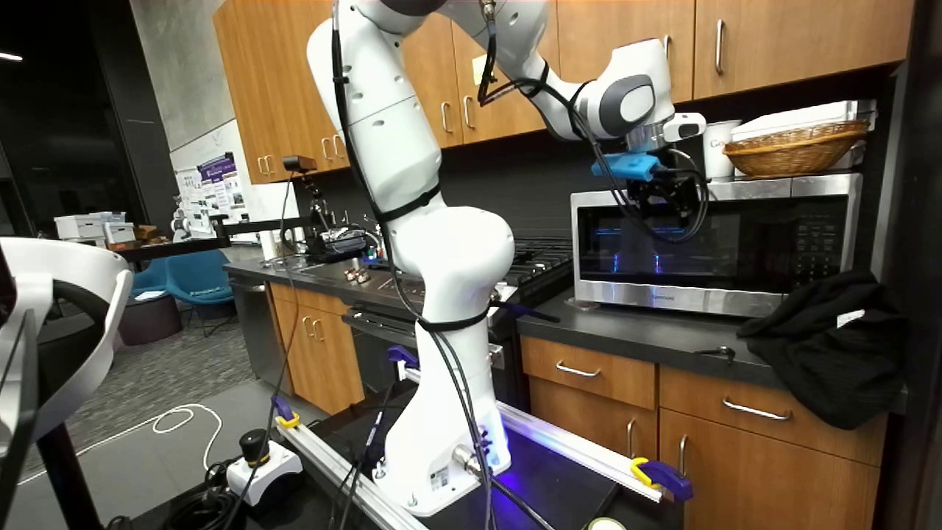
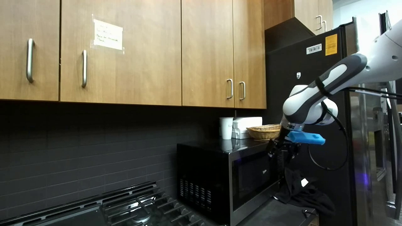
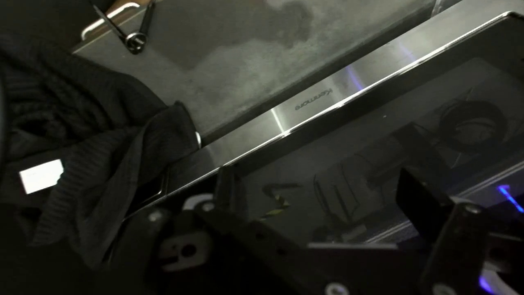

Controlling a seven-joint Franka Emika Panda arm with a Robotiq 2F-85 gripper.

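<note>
My gripper is open, its two dark fingers wide apart with nothing between them. In exterior view 1 it hangs in front of the upper part of the microwave (image 1: 715, 297), whose door is shut. The wrist view shows the steel lower edge of the microwave (image 3: 314, 100) running diagonally, with the dark glass behind the fingers. A black knitted garment (image 3: 113, 147) with a white tag lies at the left there. From the side, the gripper (image 2: 280, 152) stands close to the microwave front; whether it touches is too dark to tell.
On top of the microwave are a wicker basket (image 1: 795, 150), a white cup (image 1: 720, 149) and a white box (image 2: 247, 122). A small dark tool (image 3: 136, 41) lies near the counter edge. The counter (image 1: 618, 331) before the microwave is largely clear. A stove (image 2: 143, 211) stands alongside.
</note>
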